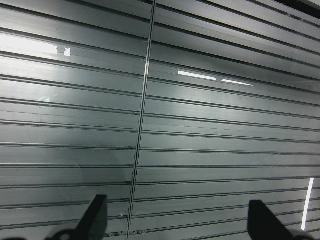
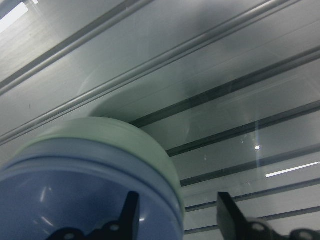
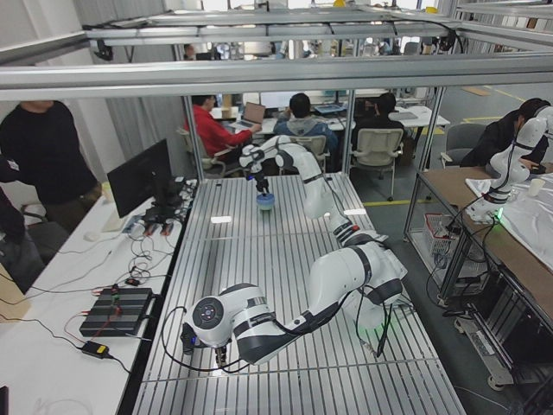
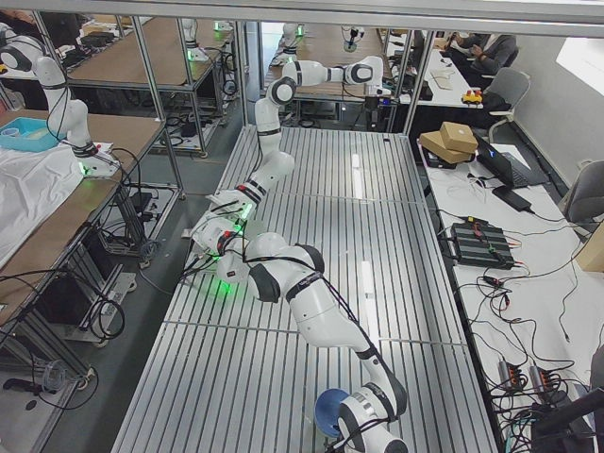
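Note:
Two stacked bowls, blue (image 2: pixel 75 200) inside pale green (image 2: pixel 115 127), are at the far end of the slatted metal table in the camera left view, seen there as a small round shape (image 3: pixel 265 203); the blue bowl (image 4: pixel 330 406) also shows in the camera right view. One gripper is at their rim, fingers apart on either side of it in the right wrist view; whether it grips is unclear. My other gripper has its fingers wide apart over bare slats in the left wrist view.
The table surface (image 4: pixel 359 236) is otherwise clear apart from my two arms. A side desk (image 3: pixel 69 372) holds a monitor, black boxes and cables. An aluminium frame runs overhead and round the table.

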